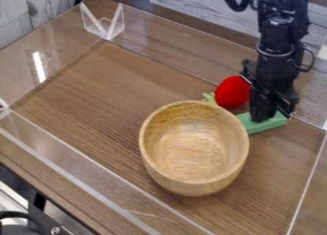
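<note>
My black gripper (267, 105) reaches down at the right, its tip low over a green object (265, 123) beside the wooden bowl. A red round object (231, 92) lies just left of the gripper, with a small light-green piece near it. The fingertips are dark and partly merge with the arm, so whether they hold anything is unclear.
A large wooden bowl (193, 148) stands on the table front of centre. A clear V-shaped stand (105, 21) is at the back left. The left part of the wooden table (83, 105) is clear.
</note>
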